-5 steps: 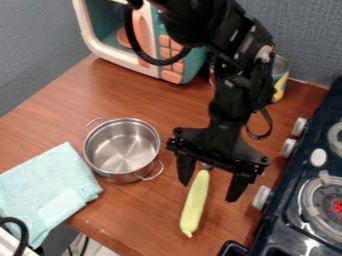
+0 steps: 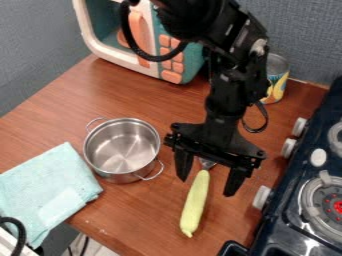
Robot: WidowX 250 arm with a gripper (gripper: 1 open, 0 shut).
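Observation:
My black gripper [image 2: 206,172] hangs over the wooden table with its two fingers apart, one on each side above the top end of a pale yellow corn cob [image 2: 194,208]. The cob lies lengthwise below it, toward the table's front. A small light metal piece shows between the fingers at the cob's upper end; I cannot tell what it is. A steel pot [image 2: 122,149] stands to the left of the gripper.
A teal cloth [image 2: 43,192] lies at the front left. A toy microwave [image 2: 148,50] and a can [image 2: 275,82] are at the back. The black stove [image 2: 301,220] fills the right. The left middle of the table [image 2: 60,110] is clear.
The gripper has shifted very slightly, its fingers a little higher or more tilted than a second ago. The cob, pot and cloth have not moved.

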